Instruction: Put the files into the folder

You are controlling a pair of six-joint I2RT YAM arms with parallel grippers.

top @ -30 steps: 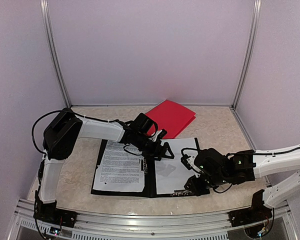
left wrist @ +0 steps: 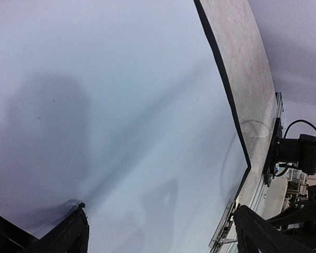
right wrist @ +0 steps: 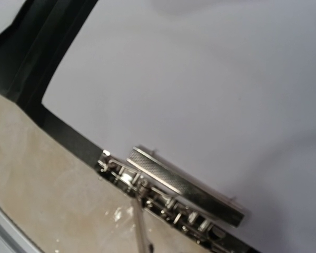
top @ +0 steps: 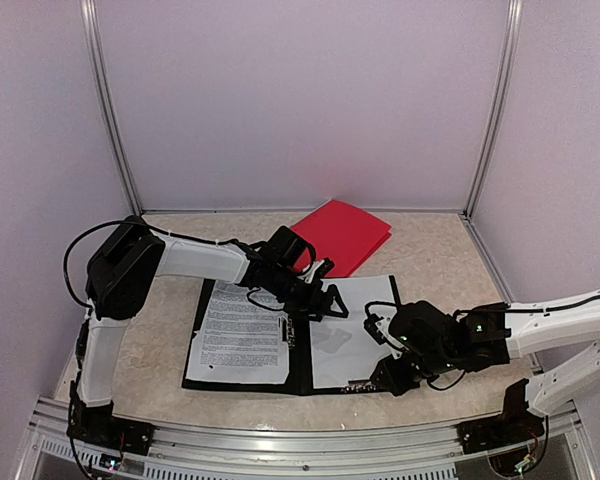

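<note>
An open black folder point(top: 300, 370) lies on the table, printed sheets point(top: 235, 335) on its left side, a blank white sheet point(top: 350, 335) on its right. My left gripper point(top: 323, 304) hangs over the blank sheet; in the left wrist view its fingers are wide open with nothing between. My right gripper point(top: 388, 378) is low at the folder's front right, by a metal clip point(right wrist: 184, 187); its fingers do not show in the right wrist view, so its state is unclear.
A red folder point(top: 340, 235) lies behind the black one. Bare table point(top: 450, 250) shows at the back right and far left. Walls enclose the back and sides.
My right gripper has moved very slightly downward and toward the front over the last second. The left arm and the folders are unchanged.
</note>
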